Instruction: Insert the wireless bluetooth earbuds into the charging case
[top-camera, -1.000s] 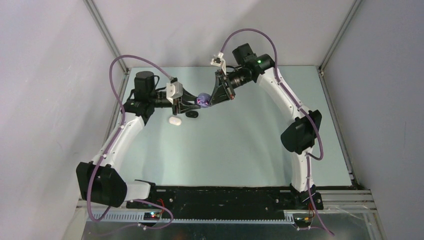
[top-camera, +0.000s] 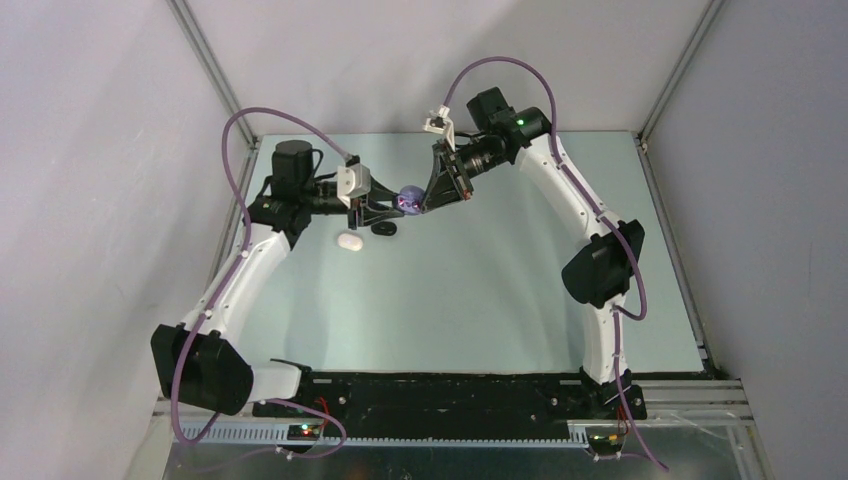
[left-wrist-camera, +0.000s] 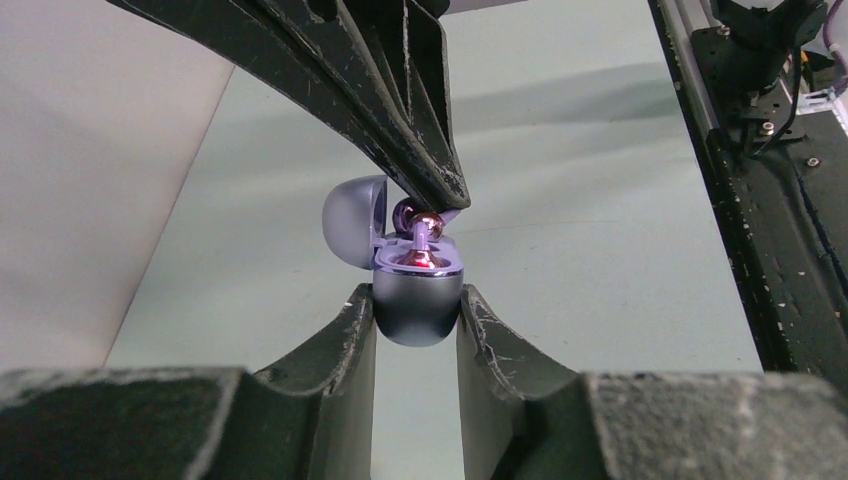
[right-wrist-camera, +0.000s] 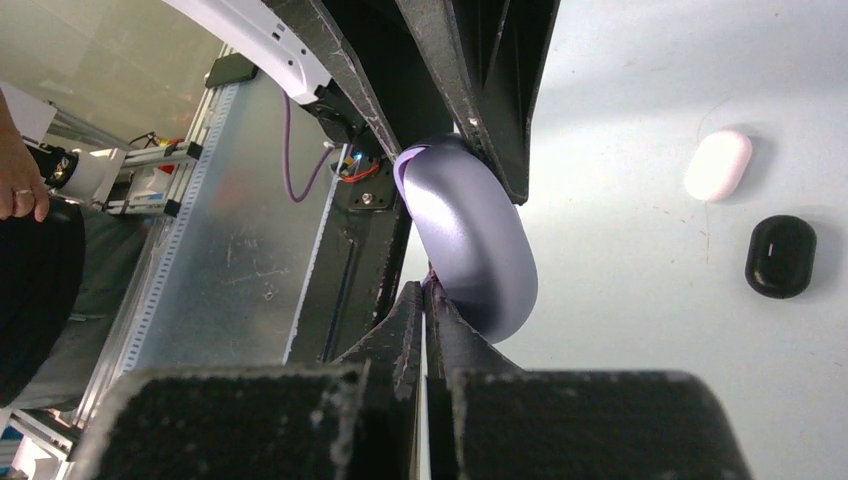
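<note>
A purple earbud charging case (left-wrist-camera: 417, 308), lid open, hangs above the table between the two grippers, with my left gripper shut on its body. Metallic-pink earbuds (left-wrist-camera: 423, 258) show in the case's top in the left wrist view. My right gripper is shut, its fingertips at the open top of the case beside the earbuds. Whether anything is between them is hidden behind the case in the right wrist view, where the lid and body fill the middle.
A white case (right-wrist-camera: 718, 165) and a black case (right-wrist-camera: 780, 256) lie on the table (top-camera: 470, 290) below the grippers. The rest of the tabletop is clear. A person's hand (right-wrist-camera: 22, 185) shows at the edge of the right wrist view, beyond the frame.
Both grippers and the case have shifted only slightly in the top view over the last second; the hold on the case looks the same.
</note>
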